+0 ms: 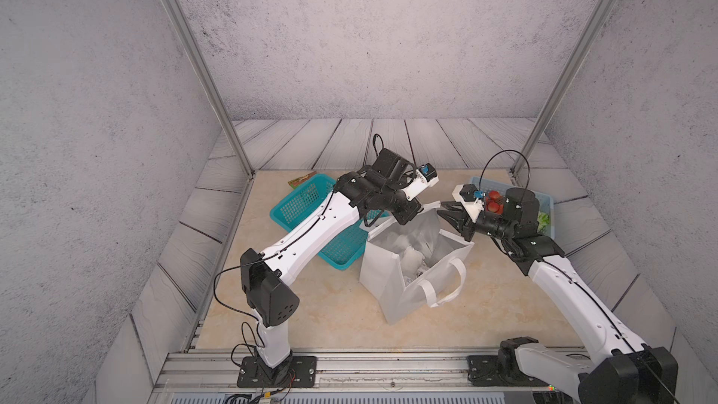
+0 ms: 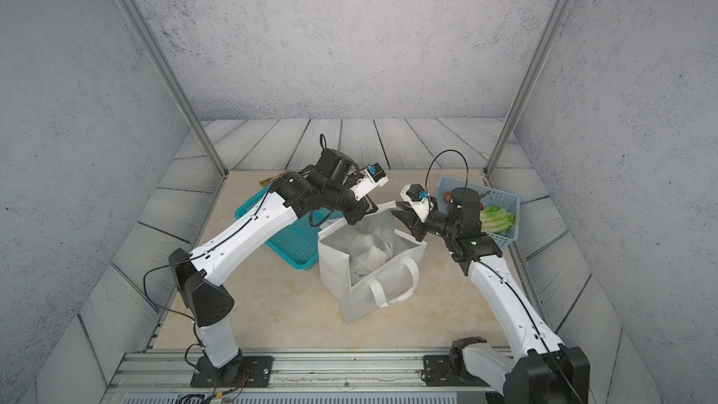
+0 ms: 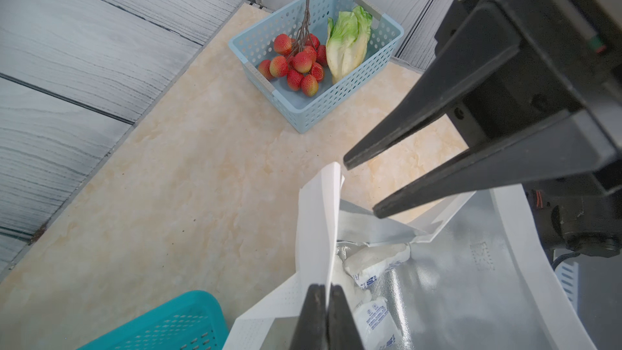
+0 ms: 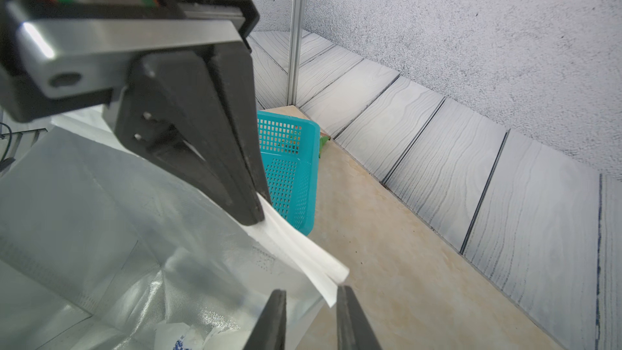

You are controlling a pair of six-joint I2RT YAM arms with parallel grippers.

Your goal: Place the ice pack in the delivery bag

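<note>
The white delivery bag [image 1: 385, 284] stands mid-table with its top open, silver lining and white ice packs [image 3: 374, 320] with blue print inside. My left gripper is shut on the thin white rim of the bag, which also shows in the right wrist view between its black fingertips. My right gripper is open at the rim to the right of it, its two fingers spread beside a raised flap of the bag's edge in the left wrist view.
A teal basket [image 2: 295, 250] lies left of and behind the bag. A light blue basket [image 3: 304, 116] with lychees and lettuce stands at the right back. The table's front strip is clear.
</note>
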